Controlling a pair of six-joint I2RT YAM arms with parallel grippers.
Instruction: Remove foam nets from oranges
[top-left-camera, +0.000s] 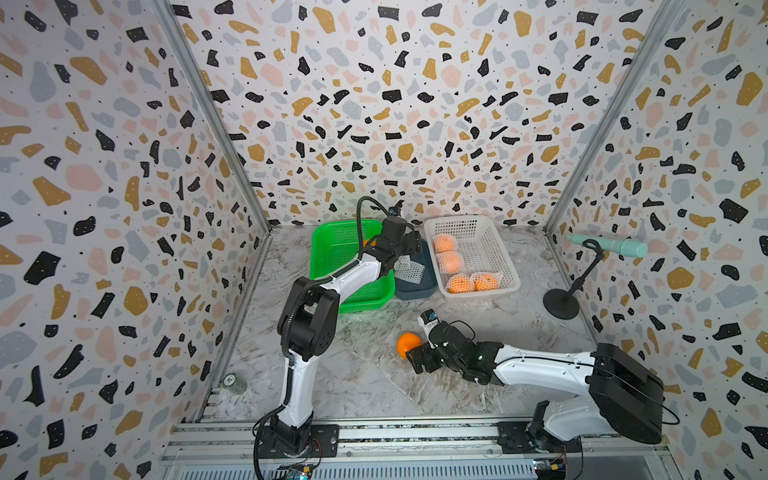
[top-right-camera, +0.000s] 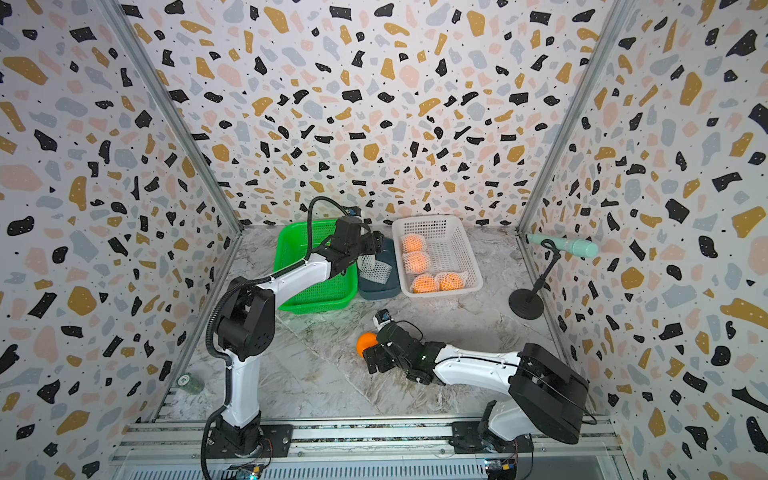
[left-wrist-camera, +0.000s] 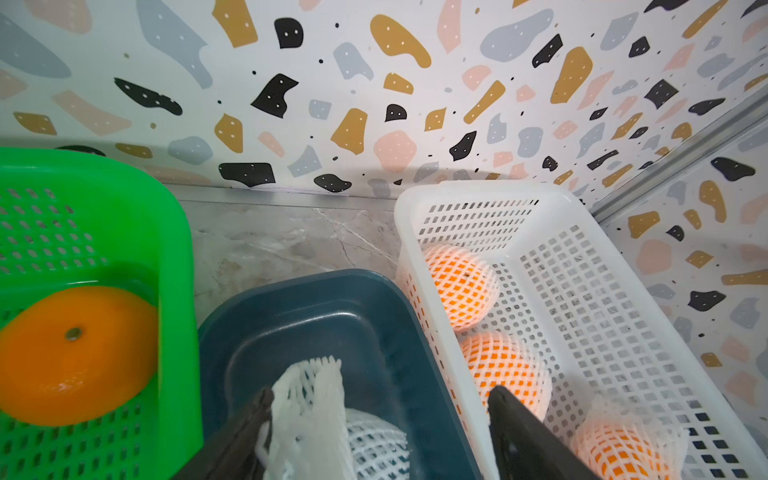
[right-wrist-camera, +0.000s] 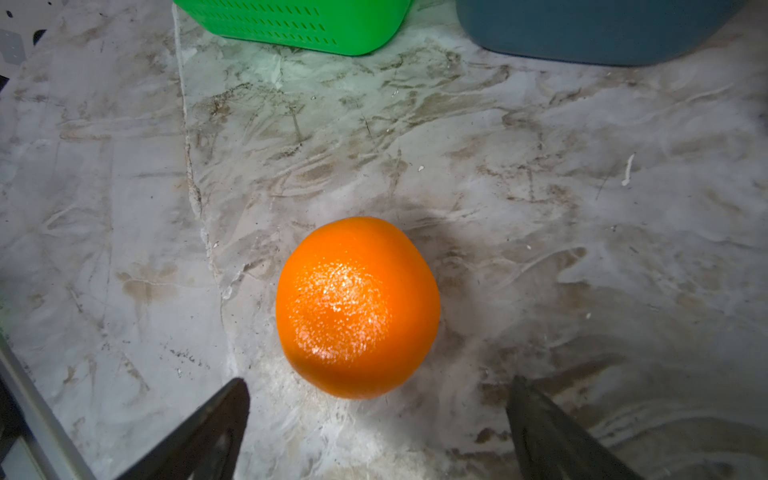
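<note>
My left gripper is over the dark bin, its fingers apart; a white foam net hangs by the left finger, and more net lies beneath. Whether it is held I cannot tell. A bare orange is in the green basket. Netted oranges sit in the white basket. In the right wrist view, a bare orange lies on the table just beyond my open right gripper, with nothing between its fingers.
A black stand is at the table's right with a mint cylinder near it. The left and right table areas beside the baskets are mostly clear.
</note>
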